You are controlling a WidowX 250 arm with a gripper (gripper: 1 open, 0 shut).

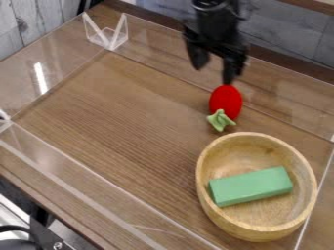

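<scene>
My gripper (209, 57) is at the top centre-right, blurred, above and behind a red strawberry-like object (226, 99) with a green top, which lies on the wooden table (104, 127). Whether the fingers are open or shut is unclear.
A wooden bowl (213, 166) at the lower right holds a green block (251, 187). A clear wire-like shape (104, 29) stands at the back left. The middle and left of the table are clear.
</scene>
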